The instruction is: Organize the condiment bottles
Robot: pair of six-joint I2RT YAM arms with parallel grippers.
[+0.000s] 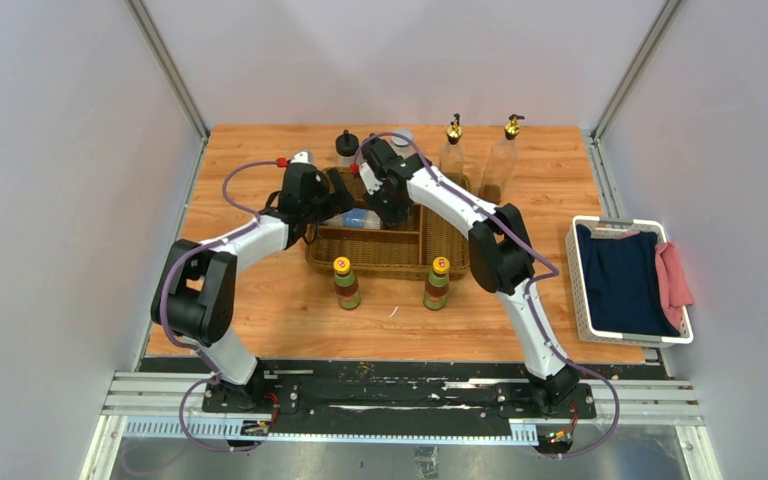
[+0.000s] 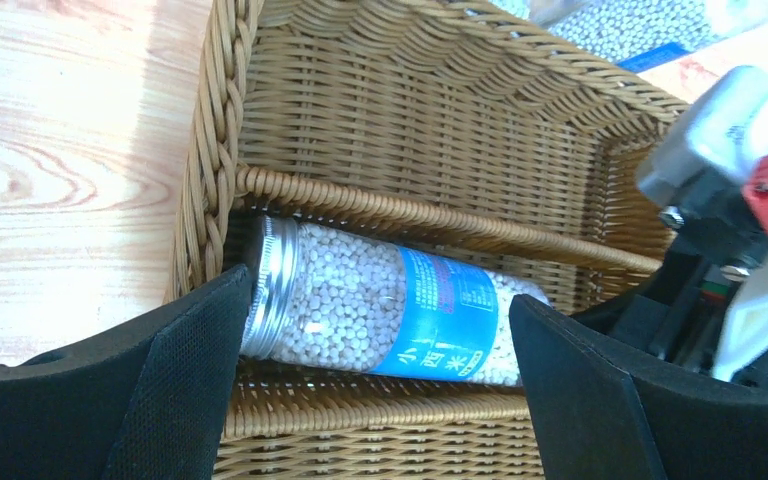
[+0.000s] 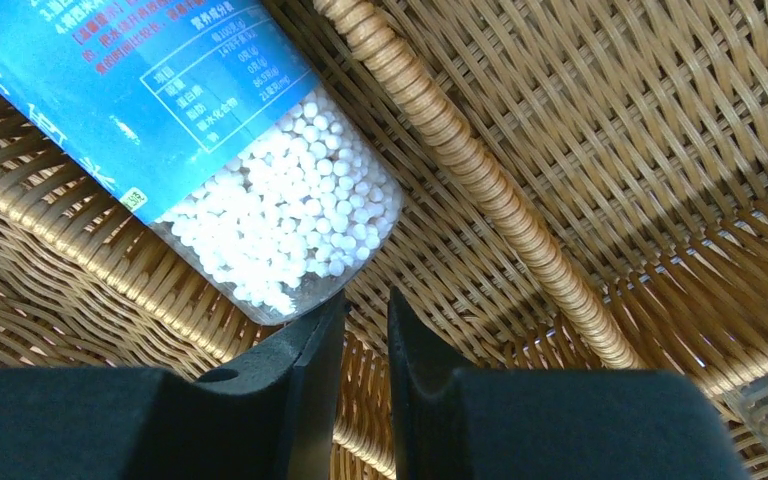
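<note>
A jar of white pearls with a blue label lies on its side in a middle compartment of the wicker basket. My open left gripper is over the jar, fingers on either side in the left wrist view. My right gripper is down in the basket at the jar's base end, fingertips close together; whether anything is between them is unclear. Two yellow-capped bottles stand in front of the basket.
Two gold-pump bottles stand behind the basket at right, beside a black-topped container. A white laundry basket sits far right. The table's front is mostly clear.
</note>
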